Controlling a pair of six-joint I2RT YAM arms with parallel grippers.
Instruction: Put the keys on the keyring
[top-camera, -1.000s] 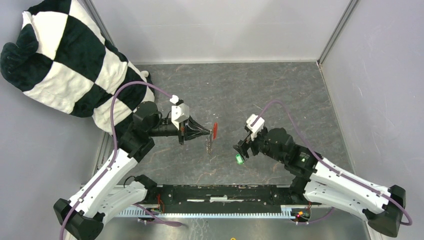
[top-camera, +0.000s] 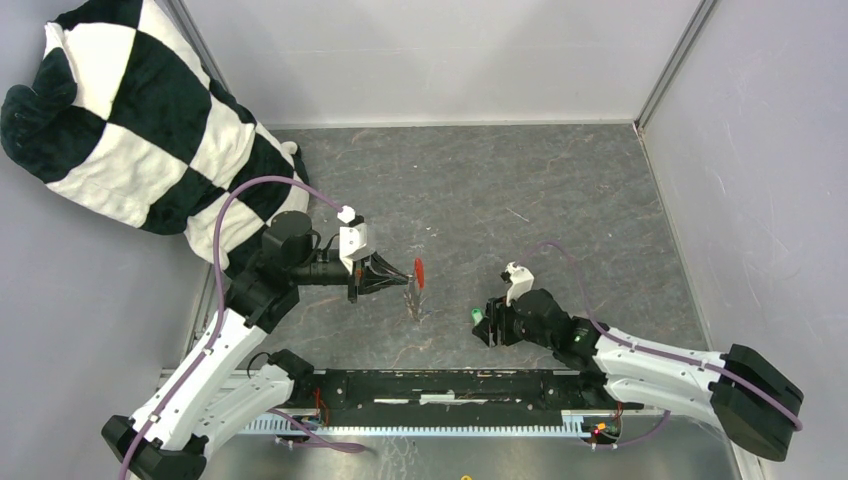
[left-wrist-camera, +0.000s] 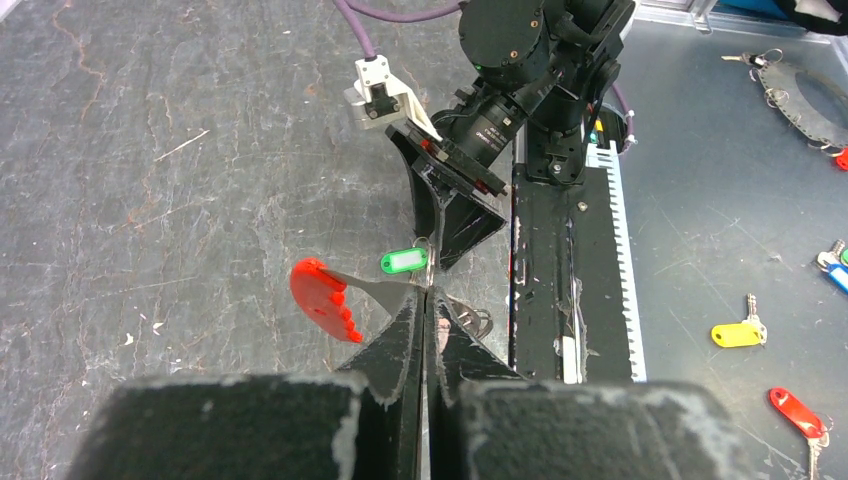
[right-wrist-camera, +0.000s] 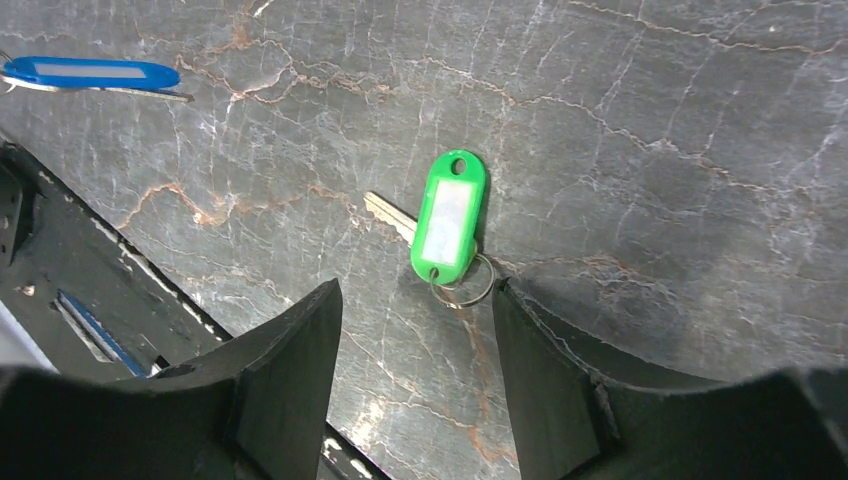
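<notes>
My left gripper is shut on the keyring (left-wrist-camera: 385, 290), a thin grey metal band with a red scalloped end (left-wrist-camera: 322, 300); some metal bits hang partly hidden behind the fingertips. In the top view the keyring (top-camera: 414, 295) hangs from those tips, left of the right arm. A green-tagged key (right-wrist-camera: 448, 216) lies on the grey mat, its small ring nearest my right gripper. That gripper is open low over the mat, its fingers either side of the ring, nothing held. A blue-tagged key (right-wrist-camera: 95, 72) shows at the right wrist view's upper left.
Beyond the white toothed strip (left-wrist-camera: 622, 265), yellow-tagged (left-wrist-camera: 738, 334) and red-tagged (left-wrist-camera: 797, 411) keys show on a grey surface. A black rail (top-camera: 440, 385) runs along the mat's front edge. The back of the mat (top-camera: 480, 180) is clear.
My right gripper has come down and toward the front, over the green-tagged key, hiding part of it in the top view. The left gripper shifted slightly with the keyring swinging.
</notes>
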